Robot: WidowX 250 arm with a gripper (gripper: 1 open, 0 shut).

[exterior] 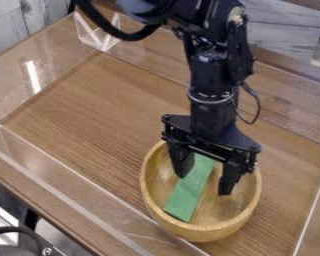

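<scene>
A round tan bowl (227,222) sits on the wooden tabletop, holding a green rectangular block (190,188) that lies lengthwise toward the front left. My black gripper (206,168) is over the bowl, open, its two fingers spread above and around the block's far end. Whether they touch the block is hard to tell, as the far end is partly hidden by the gripper.
The wooden table (69,120) is clear to the left and at the back. A small clear object (99,28) stands at the far left edge. A pale wall runs along the back, and dark cables hang at the lower left.
</scene>
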